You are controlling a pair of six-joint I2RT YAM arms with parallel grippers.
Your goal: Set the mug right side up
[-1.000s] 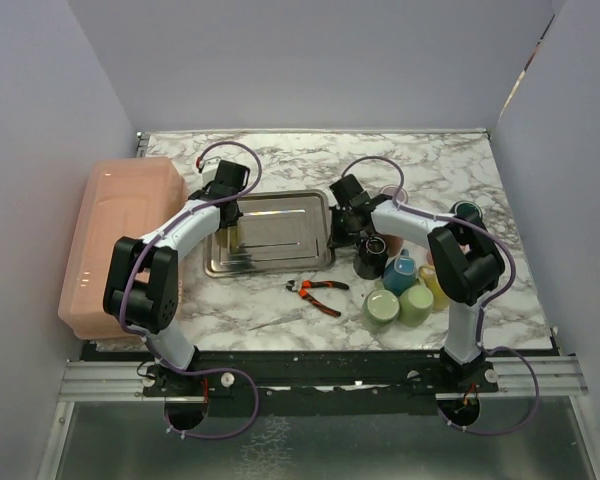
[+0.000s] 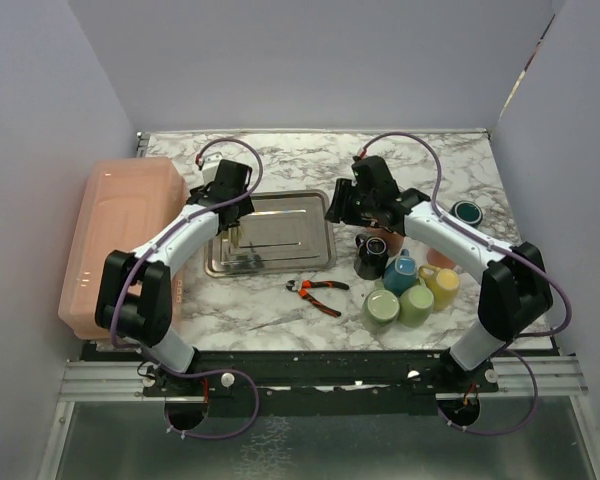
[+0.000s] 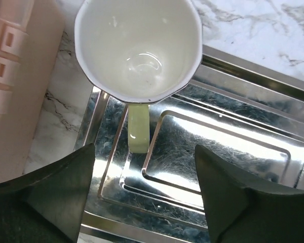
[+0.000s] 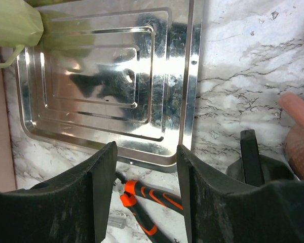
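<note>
A pale green mug stands mouth up on the left end of the steel tray; in the left wrist view its white interior shows from above, with the handle toward the gripper. My left gripper is open just short of the handle, nothing between its fingers. The right wrist view shows the same mug at the upper left. My right gripper is open above the tray's right edge and holds nothing.
A pink box flanks the tray on the left. Orange-handled pliers lie in front. Several mugs, among them a black one, crowd the right side.
My right arm has risen toward the camera and moved right, away from the tray's middle. The left arm has shifted slightly; the tray stays put.
</note>
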